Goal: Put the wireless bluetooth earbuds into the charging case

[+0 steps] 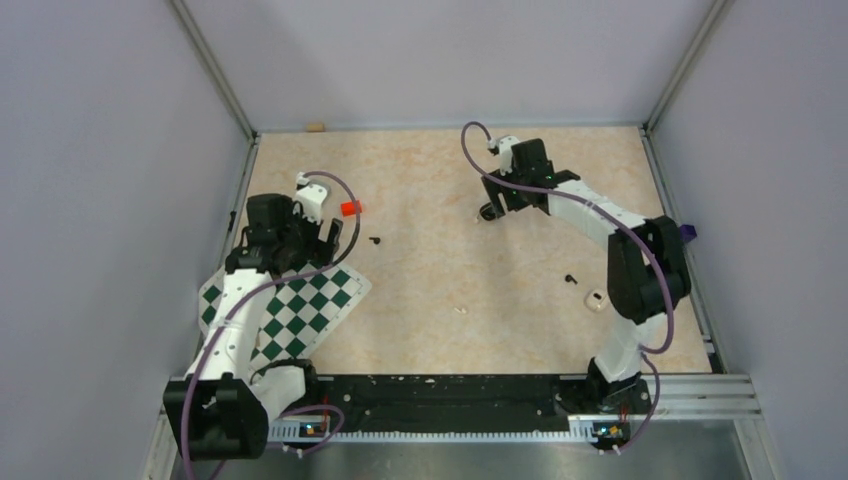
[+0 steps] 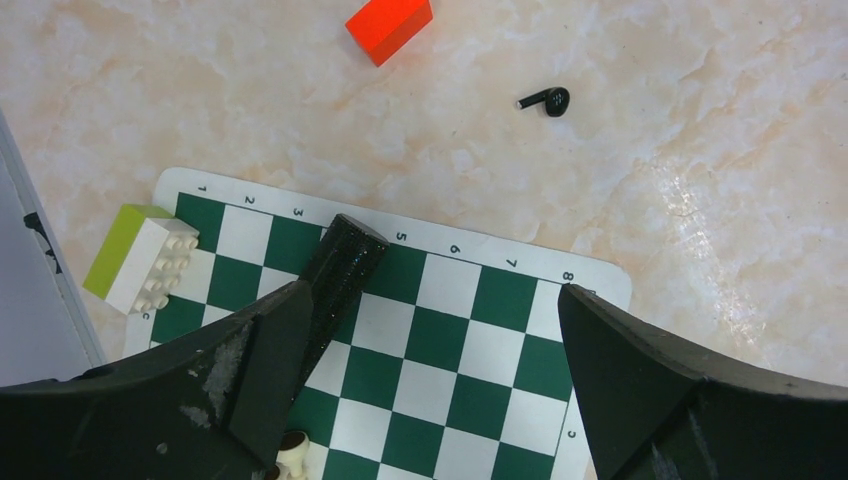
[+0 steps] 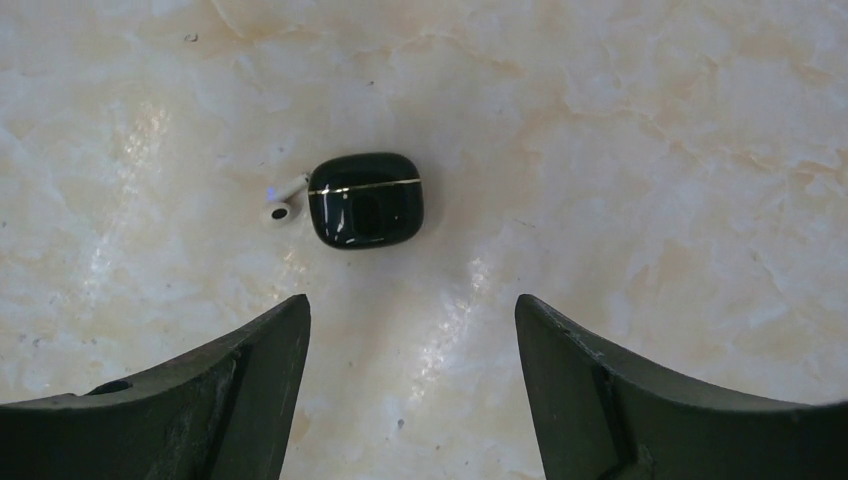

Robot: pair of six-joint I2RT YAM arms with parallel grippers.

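Observation:
A glossy black charging case [image 3: 365, 200] lies on the table with a white earbud [image 3: 282, 208] beside its left. My right gripper is open above and just short of them, nothing between its fingers. A black earbud [image 2: 552, 101] lies right of the checkered board [image 1: 334, 300]; another small black piece [image 1: 569, 279] lies at the right, near a white case [image 1: 597, 300]. A small white piece [image 1: 461, 310] lies near the front middle. My left gripper is open over the board.
In the left wrist view are an orange block [image 2: 390, 28], a green-white brick [image 2: 120, 260] and a black cylinder [image 2: 340, 255] on the board. The middle of the table is largely clear. Walls border the sides and back.

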